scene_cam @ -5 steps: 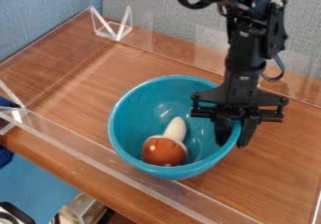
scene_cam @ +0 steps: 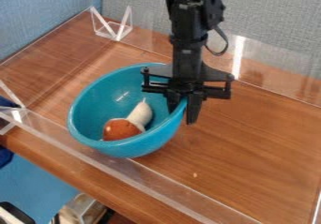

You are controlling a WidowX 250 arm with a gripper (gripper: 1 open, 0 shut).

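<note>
A turquoise bowl (scene_cam: 97, 100) stands on the wooden table, left of centre. Inside it lies a toy mushroom with a pale white stem (scene_cam: 141, 114) and a round reddish-brown cap (scene_cam: 120, 129). My black gripper (scene_cam: 189, 98) is shut on the bowl's right rim, its fingers hanging over the edge from above.
Clear low walls edge the wooden table (scene_cam: 245, 162), with a clear corner bracket (scene_cam: 111, 24) at the back left. The table is bare to the right and behind at the left. Dark objects lie beyond the front left edge.
The bowl, its contents and my gripper on it have moved left and a little back, leaving more bare table on the right.
</note>
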